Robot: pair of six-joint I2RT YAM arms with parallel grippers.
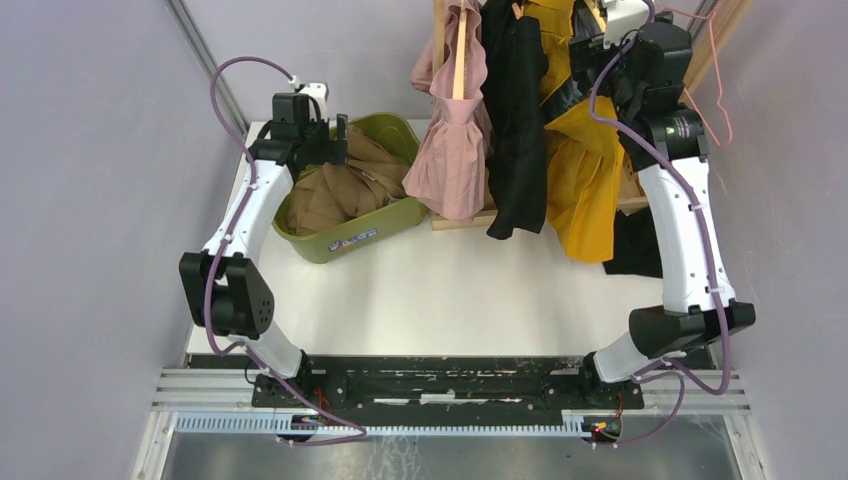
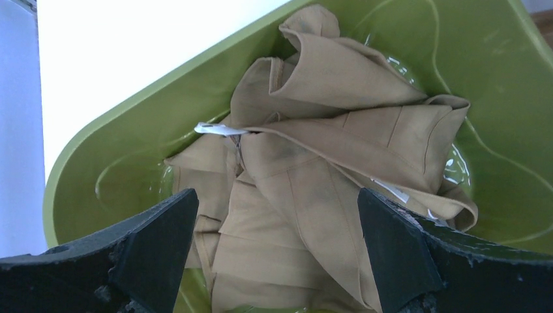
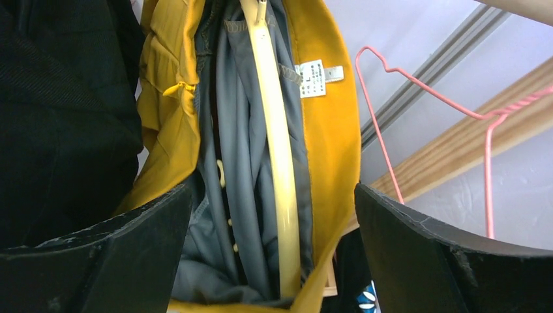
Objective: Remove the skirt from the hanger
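Note:
Several garments hang on the rack, among them a pink one (image 1: 448, 170), a black one (image 1: 515, 140) and a yellow one (image 1: 580, 190). In the right wrist view the yellow garment (image 3: 326, 150), lined in grey, hangs around a pale wooden hanger (image 3: 280, 169); my right gripper is open over it, the hanger between its spread fingers. My left gripper stands open above a green bin (image 2: 117, 143) of crumpled brown cloth (image 2: 306, 189), holding nothing. I cannot tell which garment is the skirt.
A pink wire hanger (image 1: 720, 80) hangs at the rack's right. Dark cloth (image 1: 632, 250) lies under the yellow garment. The white table's front middle (image 1: 430, 300) is clear.

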